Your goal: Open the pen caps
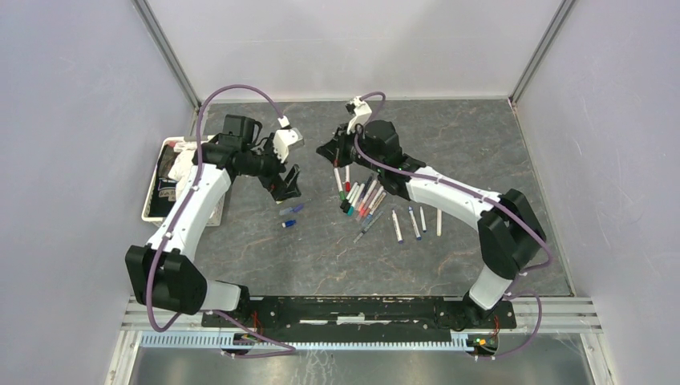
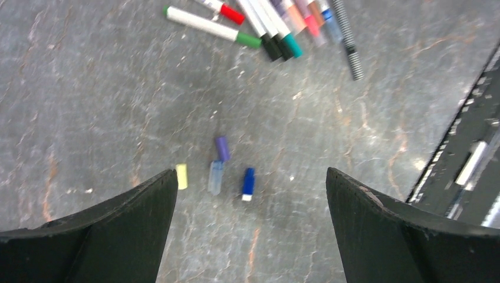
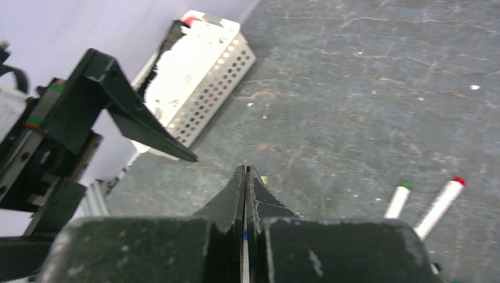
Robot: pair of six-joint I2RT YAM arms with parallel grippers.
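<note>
My left gripper is open above the mat, nothing between its fingers. Below it lie loose caps: a purple cap (image 2: 222,148), a pale blue cap (image 2: 216,177), a blue cap (image 2: 248,184) and a yellow cap (image 2: 181,176). Right of them in the top view, several pens lie in a loose row, among them a green-ended pen (image 2: 203,23), a red-ended pen (image 3: 439,207) and black-ended ones (image 1: 346,202). Raised over the row's far left end, my right gripper is shut; no pen shows between its fingertips.
More pens (image 1: 397,226) lie apart at the right. A white basket (image 1: 150,191) holding cloth and dark items stands at the left, partly under the left arm. The mat (image 1: 305,265) is clear toward the front.
</note>
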